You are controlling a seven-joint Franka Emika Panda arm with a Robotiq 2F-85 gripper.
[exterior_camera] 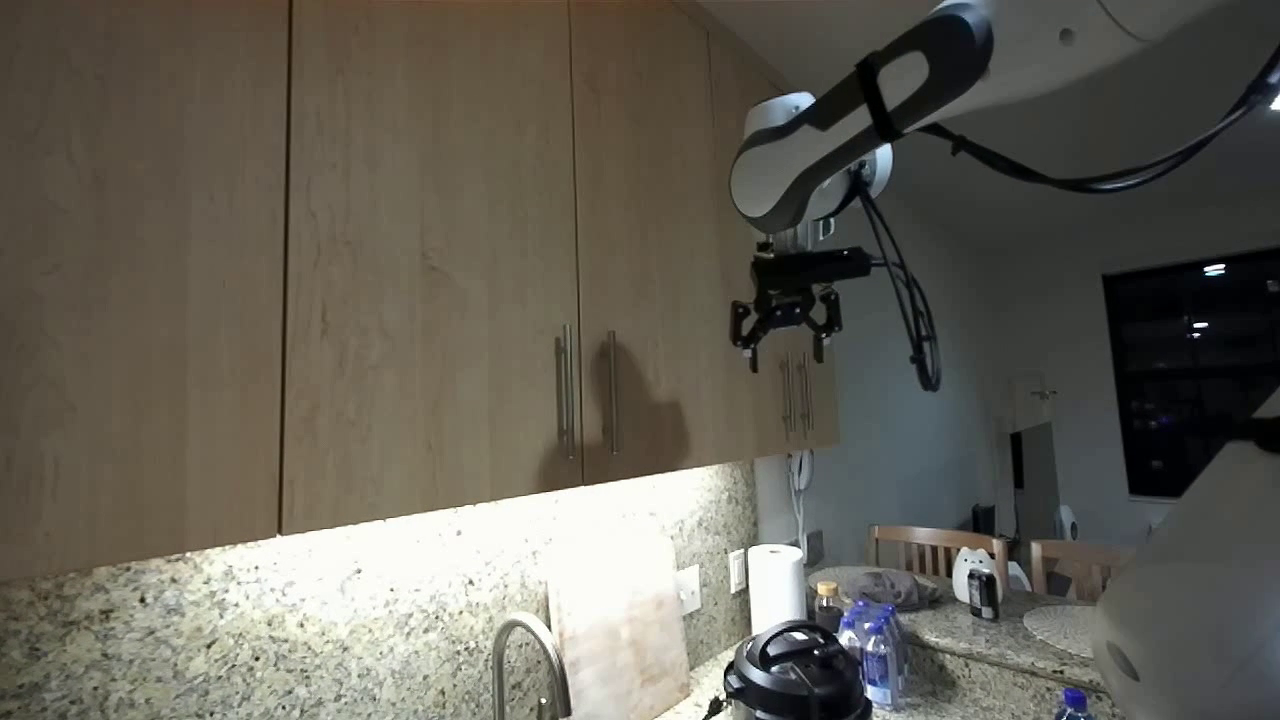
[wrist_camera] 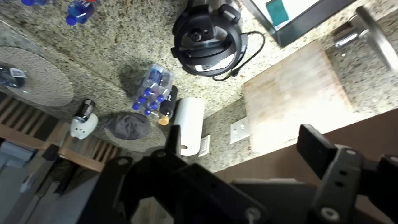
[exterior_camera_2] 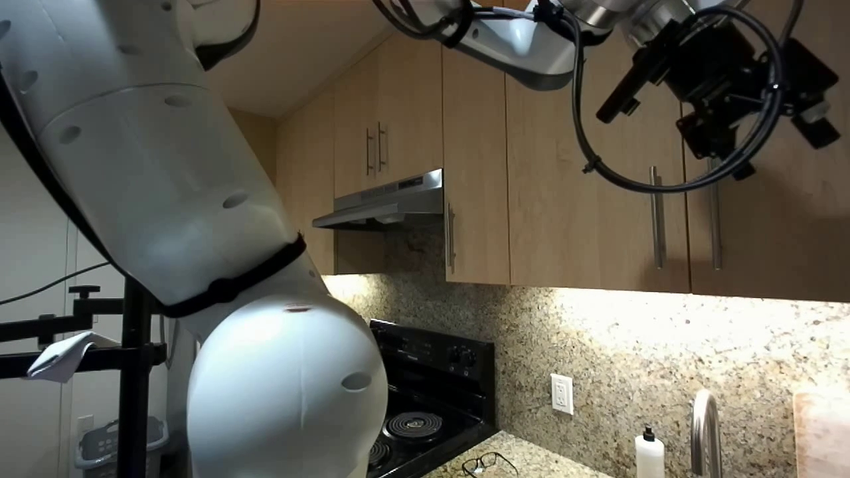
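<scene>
My gripper [exterior_camera: 786, 355] hangs in the air close to the upper cabinets, fingers pointing down and spread apart. In the wrist view its two fingertips [wrist_camera: 310, 143] stand wide apart with nothing between them. To its left in exterior view 1, the cabinet door [exterior_camera: 648, 216] lies flush beside its neighbour door [exterior_camera: 432, 240], with only a thin seam between them. Each has an upright metal bar: the right door's handle [exterior_camera: 613, 392] and the left door's handle [exterior_camera: 569, 391]. In exterior view 2 the gripper [exterior_camera_2: 785, 151] overlaps the cabinet fronts; whether it touches them cannot be told there.
Below on the counter stand a black-lidded cooker [wrist_camera: 209, 41], bottles [wrist_camera: 153, 89] and a paper towel roll [wrist_camera: 189, 123]. A cutting board [wrist_camera: 294, 97] leans by the wall near the faucet [exterior_camera: 528, 654]. Open air lies right of the gripper.
</scene>
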